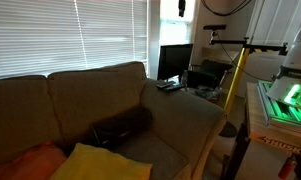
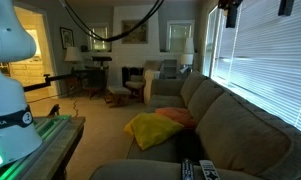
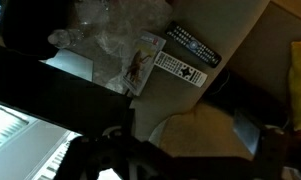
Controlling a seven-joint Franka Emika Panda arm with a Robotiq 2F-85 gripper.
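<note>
My gripper is high above the sofa's arm, open, with its dark fingers at the lower edge of the wrist view and nothing seen between them. Below it lie a black remote (image 3: pixel 193 45) and a white remote (image 3: pixel 180 69), side by side on the sofa arm. A small picture packet (image 3: pixel 143 62) rests beside them. On the sofa seat sits a black pouch (image 1: pixel 120 128), clear of the gripper. Exterior view 1 shows only the gripper's dark tip at the top edge.
A yellow pillow (image 1: pixel 100 165) and a red pillow (image 1: pixel 30 163) lie on the sofa (image 2: pixel 240 125). Clear crumpled plastic (image 3: pixel 102 30) is near the packet. A black monitor (image 1: pixel 175 61) stands behind the sofa arm. White blinds (image 1: pixel 65 35) cover the window behind the sofa.
</note>
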